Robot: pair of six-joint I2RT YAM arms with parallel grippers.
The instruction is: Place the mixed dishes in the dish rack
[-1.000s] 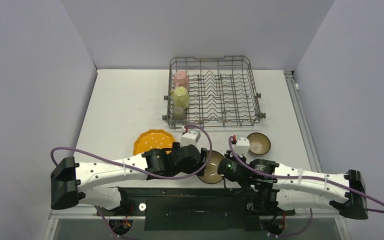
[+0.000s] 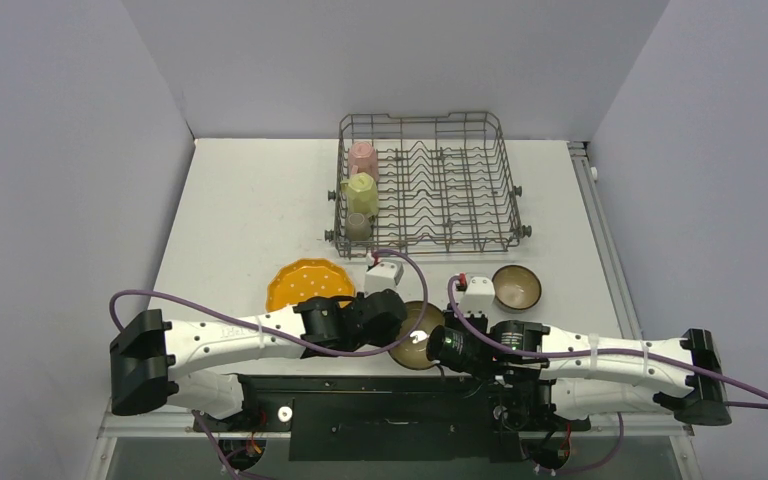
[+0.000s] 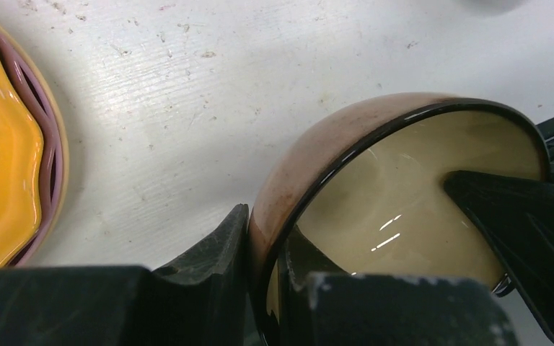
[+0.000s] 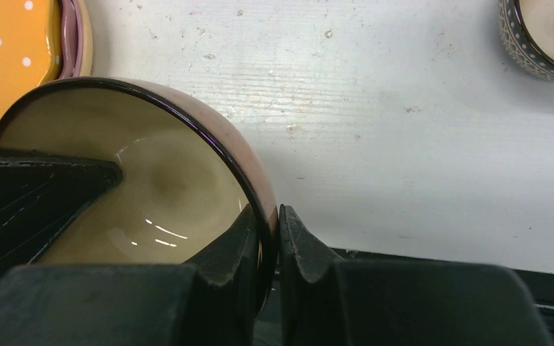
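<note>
Between my two arms is a brown bowl (image 2: 417,345) with a dark rim and a glossy tan inside. My left gripper is shut on its left rim, one finger inside the bowl and one outside. On the opposite side, my right gripper pinches the right rim the same way. The bowl looks tilted in both wrist views. At the back stands the wire dish rack (image 2: 447,240), a pink cup (image 2: 363,157), a yellow-green cup (image 2: 361,192) and a small grey cup (image 2: 358,227) along its left side.
An orange dotted plate (image 2: 300,280) tops a stack of dishes at left. Another brown bowl (image 2: 517,287) sits on the white table (image 2: 250,200) at right, in front of the rack. The rack's middle and right are empty.
The left gripper has shifted slightly right and closed on the bowl's rim. The bowl and the right gripper have moved slightly left.
</note>
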